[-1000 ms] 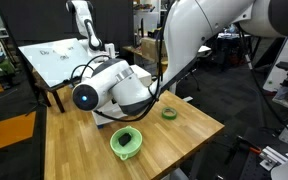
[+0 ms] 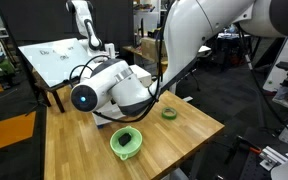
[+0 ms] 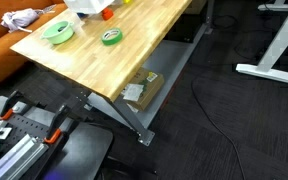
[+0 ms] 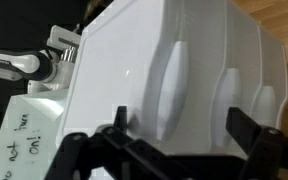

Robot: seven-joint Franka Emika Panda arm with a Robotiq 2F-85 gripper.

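A white unit with several drawer fronts fills the wrist view, each front having a rounded handle recess. In exterior view 1, part of this white unit shows behind the arm; in exterior view 2 its corner is at the top edge. My gripper is open in front of the drawer fronts, its dark fingers spread apart with nothing held between them. Whether a finger touches a front cannot be told. The arm hides the gripper in exterior view 1.
A green bowl with something dark inside stands on the wooden table. Farther right lies a green tape roll. A small red-orange object is beside the white unit. The table's front area is mostly clear.
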